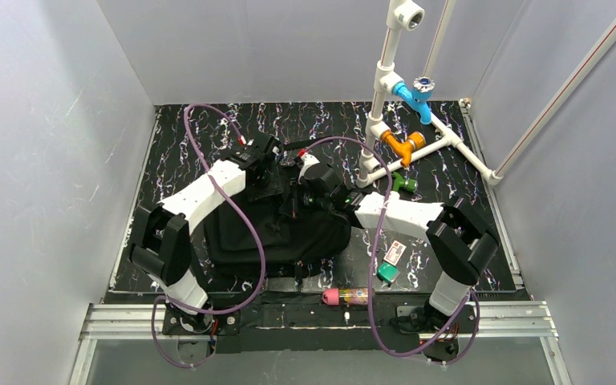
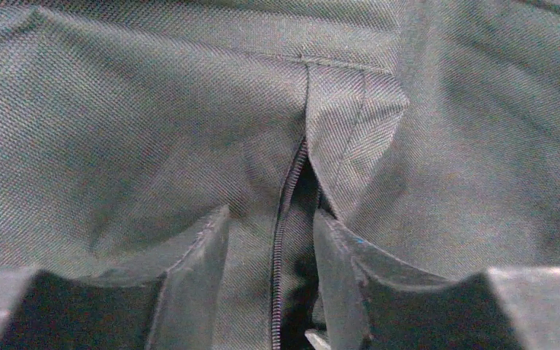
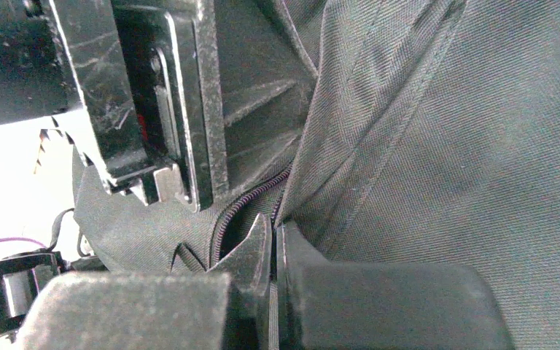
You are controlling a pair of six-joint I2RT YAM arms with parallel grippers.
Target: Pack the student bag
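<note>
The black bag (image 1: 313,236) lies flat on the marbled table, with both grippers over its upper part. In the left wrist view, a partly parted zipper (image 2: 283,240) runs up the cloth. My left gripper is part open above that zipper, a finger at each side of it and nothing clearly held. My right gripper is closed on a fold of the bag's cloth (image 3: 321,175) beside the zipper (image 3: 237,208). A pink bottle (image 1: 346,297), a green box (image 1: 387,273) and a small white-and-red box (image 1: 395,253) lie near the front edge.
A white pipe frame (image 1: 375,128) with blue, orange and green valves stands at the back right. Purple hoses (image 1: 250,233) loop over both arms. Table room is clear at the left and right.
</note>
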